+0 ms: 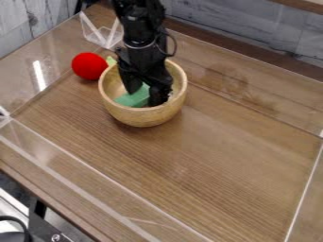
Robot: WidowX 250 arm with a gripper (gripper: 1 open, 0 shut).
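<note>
A black robot arm reaches from the top into a wooden bowl (pixel 144 113), and its gripper (pixel 143 87) is down inside the bowl, open as far as its dark fingers show. A green item (pixel 131 99) lies in the bowl, partly covered by the gripper. Whether the fingers touch it I cannot tell.
A red round object (pixel 89 65) lies left of the bowl, with a small pale green piece beside it. The wooden table (pixel 228 161) is clear to the right and in front. A clear plastic item is at the left edge.
</note>
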